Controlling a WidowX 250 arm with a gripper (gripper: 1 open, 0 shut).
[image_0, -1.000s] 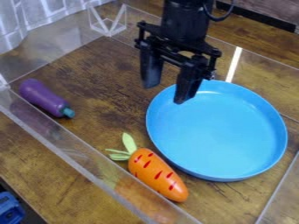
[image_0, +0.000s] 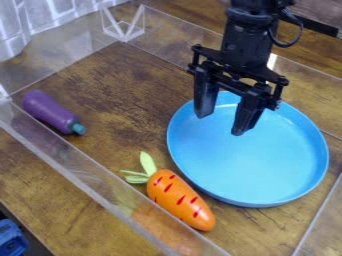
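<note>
The black gripper (image_0: 230, 105) hangs over the upper part of a blue plate (image_0: 247, 160), its fingers angled downward. I cannot make out anything held between them. An orange toy carrot (image_0: 178, 198) with a pale green top lies on the wood at the plate's lower left. A purple toy eggplant (image_0: 51, 112) lies at the far left.
Clear plastic walls run along the left and lower edges of the wooden surface (image_0: 114, 80). The bare wood left of the plate is free. A blue object (image_0: 10, 240) sits outside at the lower left corner.
The gripper has moved to the right, further over the blue plate. The carrot, eggplant and plate have not moved.
</note>
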